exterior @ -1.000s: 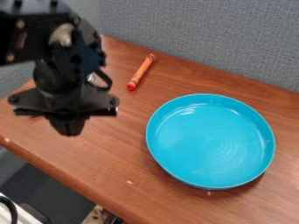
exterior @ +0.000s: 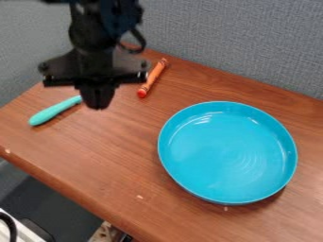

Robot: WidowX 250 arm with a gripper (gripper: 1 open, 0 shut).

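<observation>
My dark gripper [exterior: 96,95] hangs over the left part of the wooden table, between a teal-handled object [exterior: 53,110] and an orange crayon-like stick [exterior: 153,77]. Its fingertips point down; whether they are open or shut is unclear. A round blue plate [exterior: 228,151] lies on the right, apart from the gripper.
The wooden table [exterior: 139,203] has free room left of and below the plate. A grey fabric wall [exterior: 240,47] runs along the back. The table's front left edge drops to a dark area with a cable.
My gripper has moved up in the view, away from the front edge and slightly right, uncovering more of the teal object. The plate and orange stick have not moved.
</observation>
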